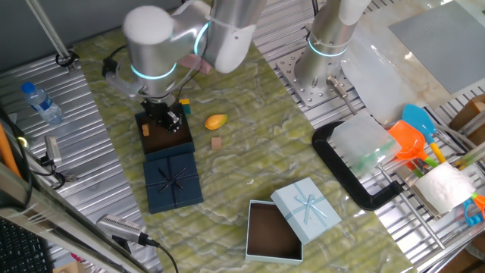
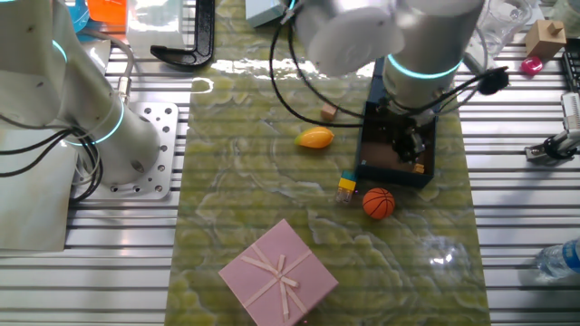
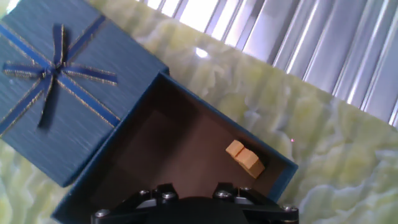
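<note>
My gripper (image 1: 171, 121) hangs over the open dark blue box (image 1: 168, 151), pointing down. At the bottom of the wrist view the fingers (image 3: 166, 191) stand apart, with nothing visible between them. Inside the box, near one corner, lies a small orange-tan block-like piece (image 3: 249, 160), clear of the fingers. The box's blue lid (image 1: 173, 183) with its ribbon bow lies alongside. Close to the box on the cloth are a yellow-orange fruit (image 1: 216, 122), a small wooden block (image 1: 216, 142), a yellow-and-green piece (image 2: 346, 185) and a small basketball (image 2: 378, 204).
An open light blue box (image 1: 273, 256) has its lid (image 1: 307, 210) leaning over one side. The closed pink box (image 2: 278, 276) sits elsewhere on the green cloth. Outside the cloth are a black clamp-shaped frame (image 1: 345, 171) and a water bottle (image 1: 42, 103). Mid-cloth is free.
</note>
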